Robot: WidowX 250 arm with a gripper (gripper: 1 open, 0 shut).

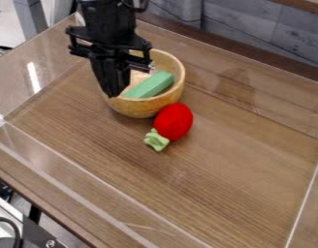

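Observation:
My black gripper (115, 68) hangs at the upper left over the left part of a wooden bowl (169, 98); it looks shut, with nothing visible between its fingers. A green oblong object (150, 85) lies in the bowl, right of the gripper. A red rounded object (174, 120) sits just outside the bowl at its lower right, with a small pale green piece (156, 140) below it. The gripper and arm hide part of the bowl's left and back.
The wooden table (220, 189) is largely clear to the right and in front. A raised wooden edge runs along the top right. A cable lies at the lower left, off the table's edge.

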